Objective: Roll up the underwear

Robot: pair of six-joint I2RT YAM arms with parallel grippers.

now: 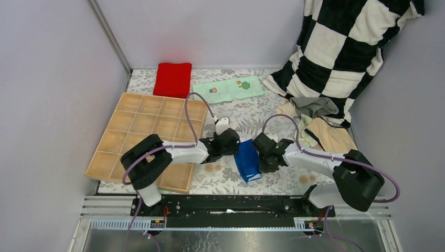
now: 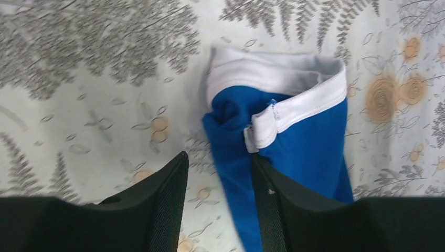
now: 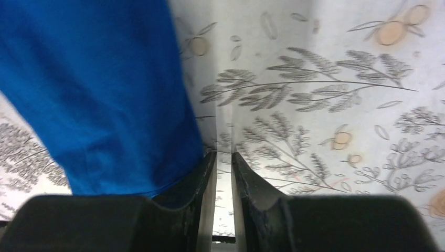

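The blue underwear [image 1: 248, 163] with white bands lies folded in a narrow strip between my two grippers. In the left wrist view its white-edged end [image 2: 294, 113] is bunched up, with a small raised fold. Over the left edge of the underwear [image 2: 320, 152] there, my left gripper is part open. One fingertip is over the tablecloth, the other in front of the blue fabric; contact cannot be told. My right gripper has a narrow gap with only tablecloth showing through it. The blue fabric [image 3: 110, 105] lies right beside its left finger.
A wooden tray with compartments [image 1: 123, 121] sits under the left arm. Behind are a folded red cloth [image 1: 173, 79] and a green cloth [image 1: 228, 90]. Crumpled clothes [image 1: 330, 135] and a checkered blanket [image 1: 336, 52] fill the right back. Patterned tablecloth is free around the underwear.
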